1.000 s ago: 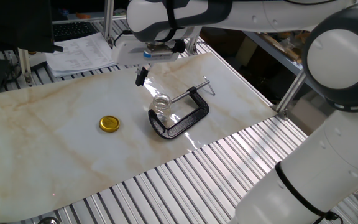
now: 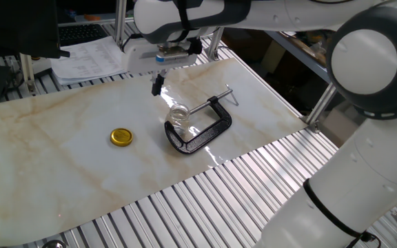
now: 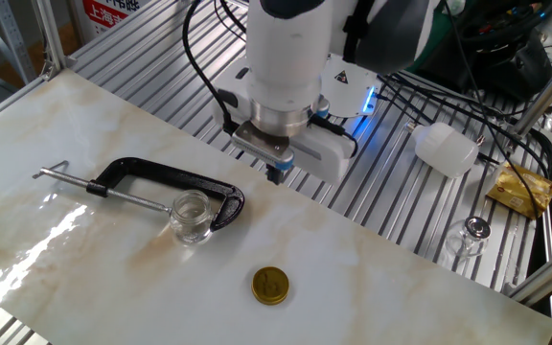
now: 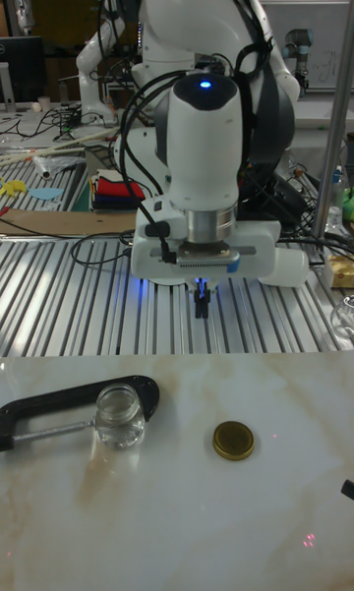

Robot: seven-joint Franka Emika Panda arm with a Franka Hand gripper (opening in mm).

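A black C-clamp [image 2: 200, 140] lies on the marbled sheet [image 3: 372, 278]. Between its screw end and the end of its frame stands a small clear glass jar [image 3: 192, 217], open at the top. The gold lid [image 2: 121, 137] rests flat on the sheet, apart from both jar and clamp. My gripper [image 4: 201, 304] hangs in the air with its dark fingertips pointing down, touching none of these. Its fingers look close together in the front view, with nothing visible between them.
Ribbed metal decking [image 3: 410, 216] borders the sheet. On it are a white rounded object [image 3: 446, 149], a small glass bottle [image 3: 470, 235] and a yellow packet [image 3: 520, 190]. Papers [image 2: 90, 60] lie beyond the sheet. Around the lid the surface is clear.
The arm has shifted slightly to the left in exterior view 1, and the fingers hang a little straighter. Lid, jar and clamp have stayed in place.
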